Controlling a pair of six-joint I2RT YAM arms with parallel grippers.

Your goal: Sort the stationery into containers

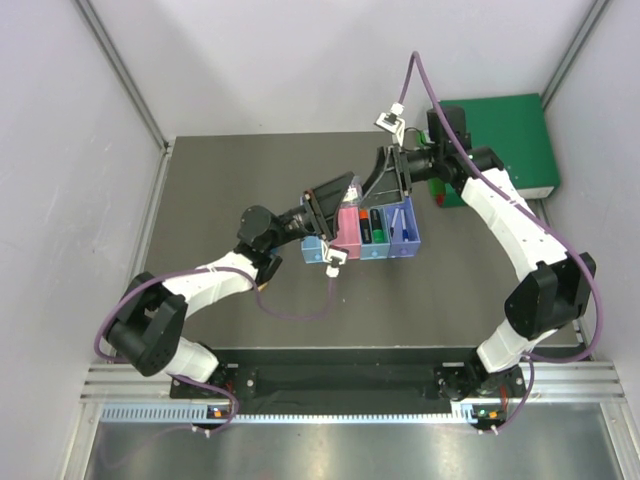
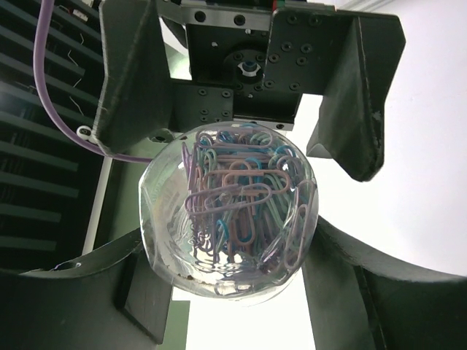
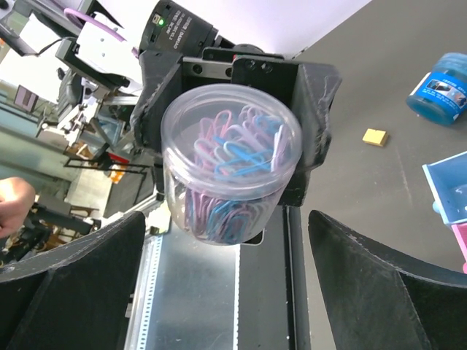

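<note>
A clear round jar of coloured paper clips [image 3: 230, 164] is held up between the two grippers above the containers. My left gripper is shut on the jar, which fills the left wrist view. My right gripper faces the jar from the other side, its fingers apart and the jar between or just beyond them; contact is unclear. Below, in the top view, are pink, light-blue and purple containers [image 1: 405, 243], with dark and green items in the middle one and pens in the purple one.
A blue jar [image 3: 438, 91] and a small yellow block [image 3: 375, 138] lie on the grey table. A green board [image 1: 510, 135] occupies the back right corner. The table's left and front are mostly clear.
</note>
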